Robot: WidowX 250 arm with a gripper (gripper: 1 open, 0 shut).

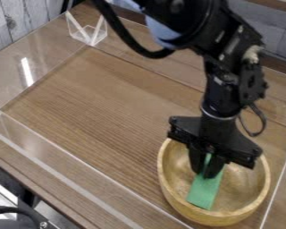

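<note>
A round yellow-tan bowl (181,190) sits at the lower right of the table. A green oblong object (204,194) lies tilted inside it. My black gripper (213,157) is low over the bowl, its fingers closed on the upper end of the green object, which is partly hidden behind them.
The wooden table (97,98) is mostly clear to the left and behind. A clear wire-like or plastic item (88,29) stands at the back left. Dark objects show at the lower left edge, beyond the table.
</note>
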